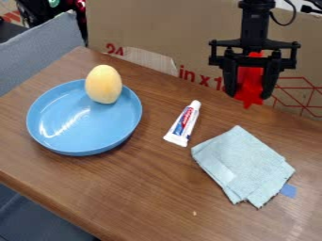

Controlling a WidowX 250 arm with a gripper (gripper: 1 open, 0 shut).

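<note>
The black gripper [251,61] is raised at the upper right, shut on a red object [249,88] that hangs above the back of the table, in front of the cardboard. A folded pale blue cloth [243,165] lies flat on the wooden table below it, toward the front. A white toothpaste tube [184,122] lies left of the cloth. A blue plate [70,127] holds a pale yellow egg-shaped object [104,85] at its back edge.
A cardboard box [164,28] stands along the table's back. Bare wood [138,198] fills the front middle. A grey padded surface [38,47] borders the table at the left.
</note>
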